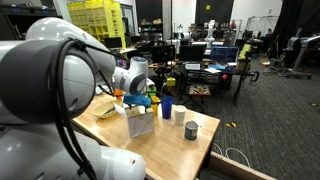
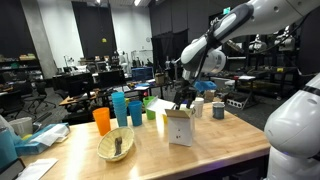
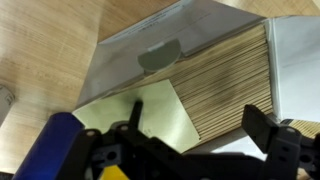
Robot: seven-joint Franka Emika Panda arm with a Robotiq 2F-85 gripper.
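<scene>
A white box [image 2: 180, 131] stands upright on the wooden table with its top flaps spread. From above, the wrist view looks into its opening, where a brown ribbed surface [image 3: 225, 85] shows. A pale yellow-green piece [image 3: 165, 110] lies along one side of the opening; whether it is a flap or a loose card I cannot tell. My gripper is over the box, its black fingers [image 3: 268, 130] wide apart with nothing held between them. In exterior view 1 the box [image 1: 140, 121] is below the arm's end.
A basket [image 2: 116, 144], an orange cup [image 2: 102, 121] and blue cups [image 2: 120, 104] are to one side. Beside the box is a dark blue cup [image 3: 50, 145]. A white cup [image 1: 179, 117] and grey mug [image 1: 191, 130] stand farther right. Table space in front is clear.
</scene>
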